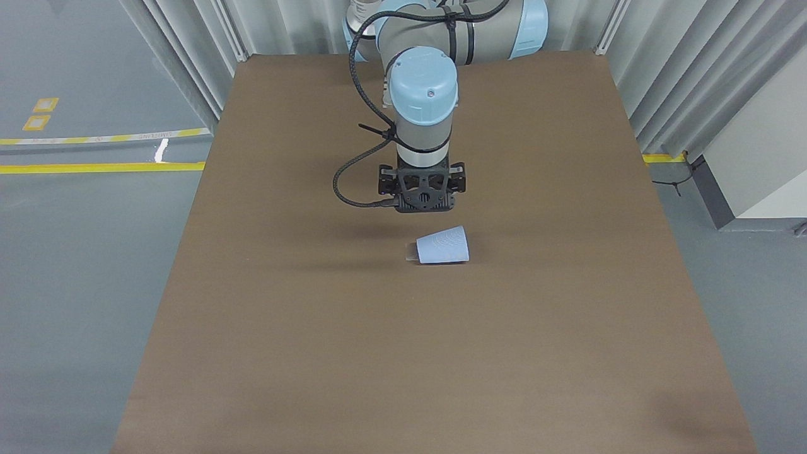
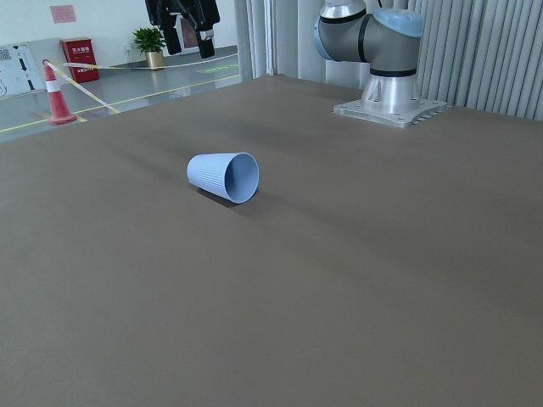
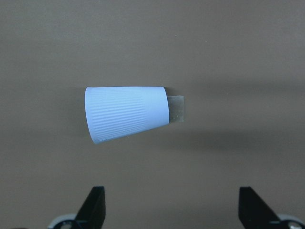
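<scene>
A light blue ribbed cup (image 1: pixel 442 244) lies on its side on the brown table (image 1: pixel 302 340), its open mouth visible in the left view (image 2: pixel 212 174). A small clear strip (image 3: pixel 176 109) shows at its narrow end in the wrist view. My black gripper is open, above and to one side of the cup, with nothing between its fingers.
The table around the cup is bare. The arm's base (image 2: pixel 390 110) stands at the far edge in front of pale curtains. A traffic cone and a plant stand on the floor beyond the table.
</scene>
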